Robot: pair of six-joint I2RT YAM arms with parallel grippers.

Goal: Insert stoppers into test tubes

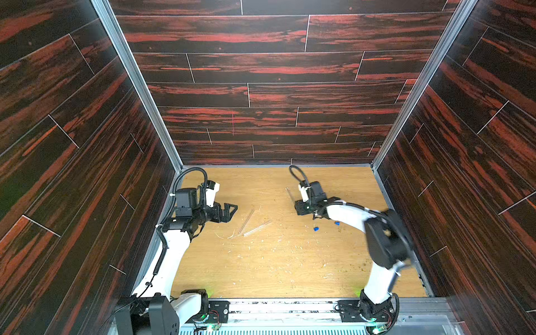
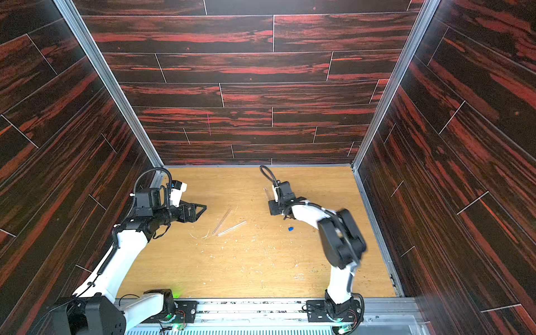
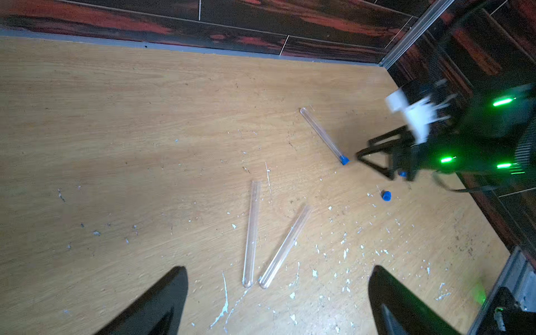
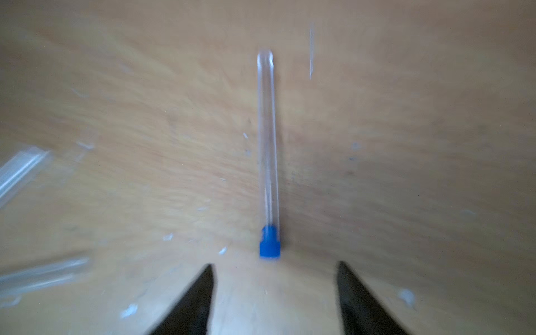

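Observation:
One clear test tube (image 4: pixel 268 145) lies on the table with a blue stopper (image 4: pixel 269 245) in its near end. My right gripper stands open just short of that stoppered end, nothing between its fingers. Two clear tubes without stoppers, the left tube (image 3: pixel 252 234) and the right tube (image 3: pixel 286 245), lie in front of my left gripper, which is open and empty. A loose blue stopper (image 3: pixel 386 196) rests on the table below the right gripper. Another loose stopper (image 1: pixel 337 223) sits further right, partly hidden by the right arm in the left wrist view.
White scraps (image 3: pixel 346 251) and scratches dot the tabletop (image 1: pixel 268 268). Dark wood-look walls (image 1: pixel 262 95) with metal corner rails enclose the table. The back left and front middle are free. The right arm (image 1: pixel 385 240) is blurred.

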